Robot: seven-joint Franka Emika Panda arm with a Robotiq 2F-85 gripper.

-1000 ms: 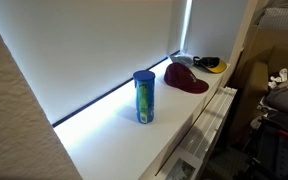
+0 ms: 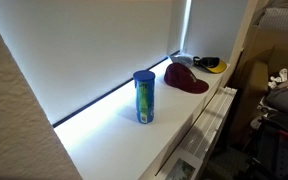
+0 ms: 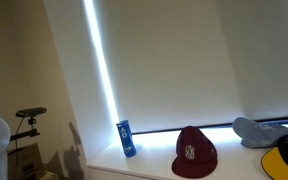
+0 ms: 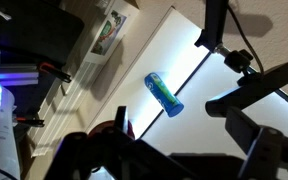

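A blue cylindrical can [image 2: 144, 97] with green on its label stands upright on the white ledge [image 2: 104, 135], and it also shows near the middle of the wrist view as a blue can [image 4: 164, 94]. My gripper is open in the wrist view, its two dark fingers well apart with nothing between them. The can lies beyond the fingertips, not touched. Neither exterior view clearly shows the gripper.
Along the ledge sit a maroon cap [image 2: 186, 78], a grey cap [image 3: 259, 131] and a dark cap with a yellow brim [image 3: 284, 158]. A white wall or blind [image 2: 84, 50] rises behind. Ledge around the can is clear.
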